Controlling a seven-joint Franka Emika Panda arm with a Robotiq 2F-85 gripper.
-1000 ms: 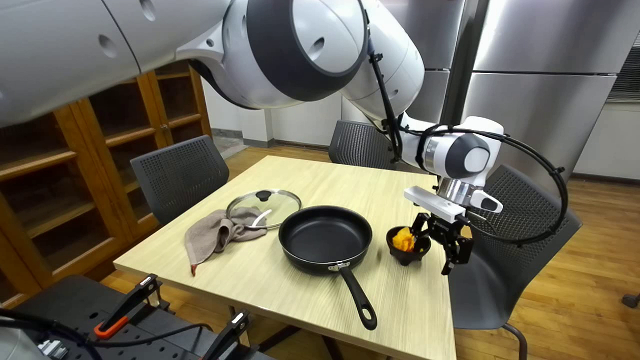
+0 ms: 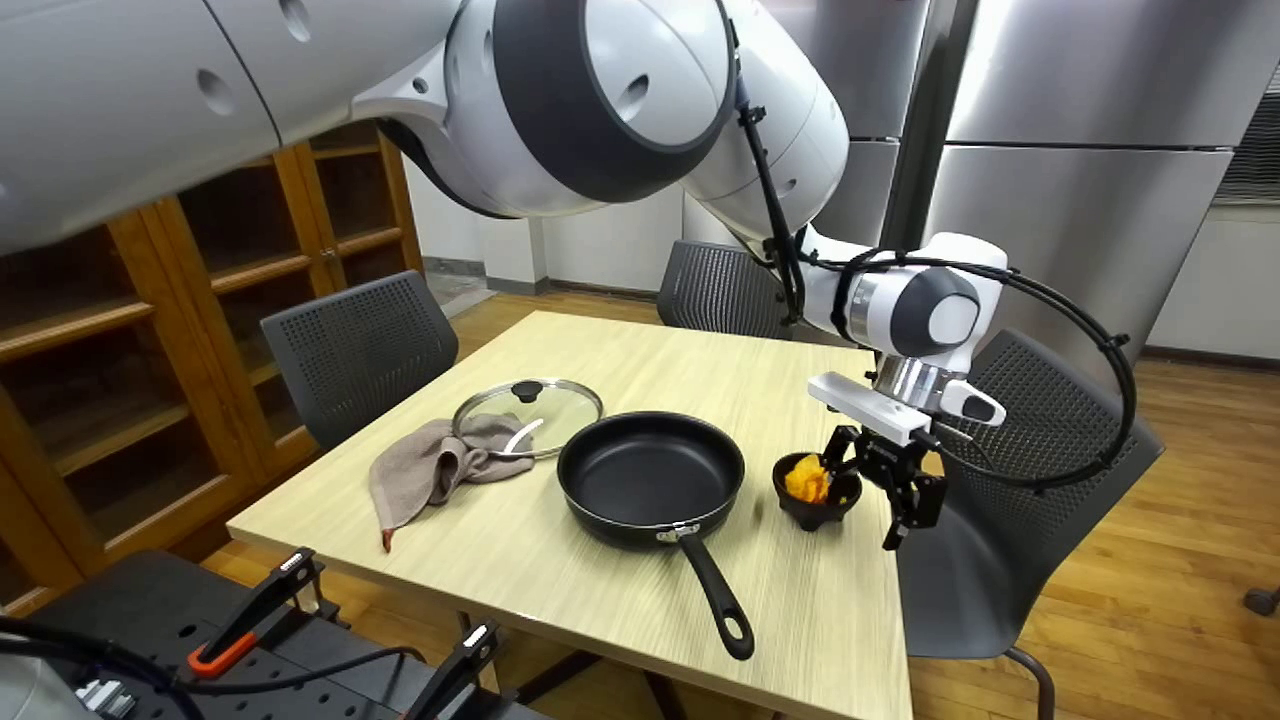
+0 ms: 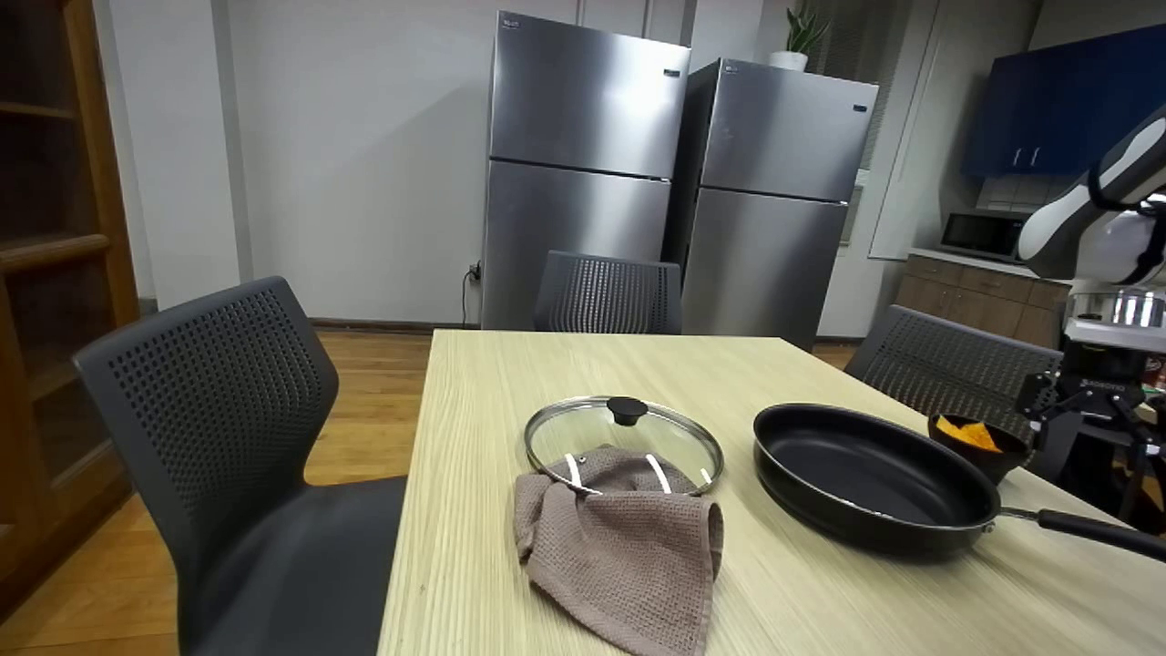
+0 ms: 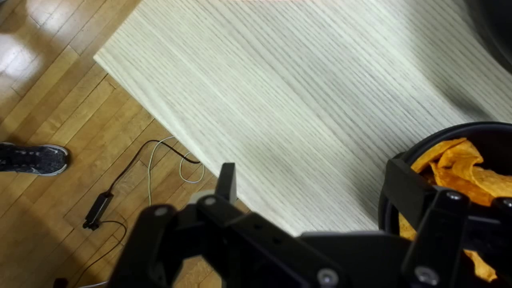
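Note:
A small black bowl point(image 2: 812, 516) of orange chips point(image 2: 807, 479) stands on the table near its right edge. My gripper point(image 2: 861, 496) is beside the bowl, open. In the wrist view the gripper has its fingers wide apart, with bare tabletop and the table edge seen between them. One finger point(image 4: 408, 185) overlaps the rim of the bowl point(image 4: 427, 137); whether it touches cannot be told. A black frying pan point(image 2: 651, 470) sits left of the bowl, empty, its handle point(image 2: 717, 596) toward the front edge.
A glass lid point(image 3: 568, 419) with a black knob rests partly on a brown cloth point(image 3: 629, 558), left of the pan. Dark chairs stand around the table, one point(image 2: 1056, 444) close behind the gripper. The table's far part point(image 2: 624, 348) is clear.

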